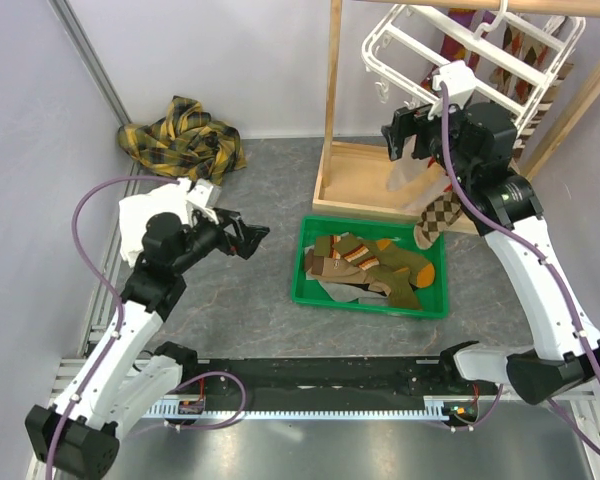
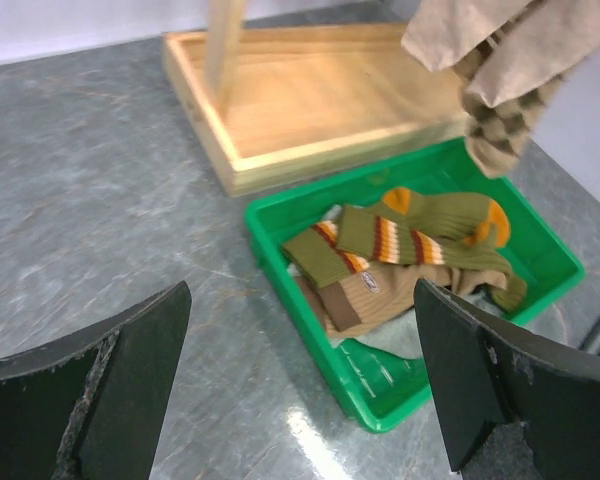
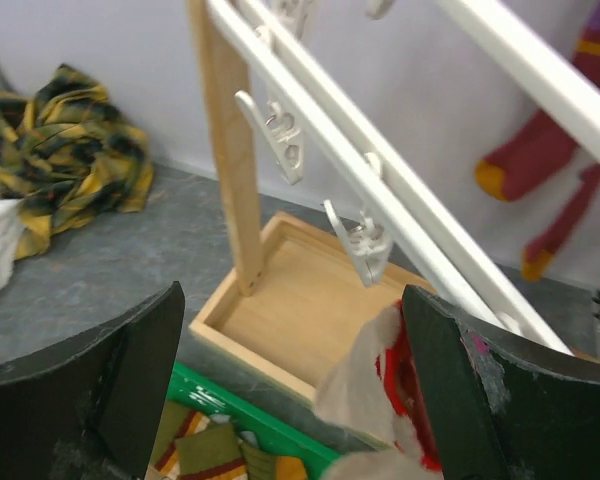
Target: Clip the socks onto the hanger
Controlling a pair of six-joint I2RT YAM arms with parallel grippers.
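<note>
At the upper right of the top view the white hanger (image 1: 480,50) hangs from a wooden rail, with socks clipped on its far side. In the right wrist view two of its clips, one a near clip (image 3: 364,240), carry nothing. My right gripper (image 1: 392,135) is open beside the hanger; a grey and red sock (image 3: 365,375) shows by its right finger. Several green and brown socks (image 1: 370,265) lie in the green tray (image 1: 310,300). Over the bare floor left of the tray, my left gripper (image 1: 255,240) stands open and empty. A checked sock (image 1: 438,218) dangles above the tray's back right corner.
The hanger's wooden stand (image 1: 360,175) rises behind the tray. A yellow-black plaid cloth (image 1: 185,140) and a white cloth (image 1: 140,215) lie at the left. Grey floor between them and the tray is free.
</note>
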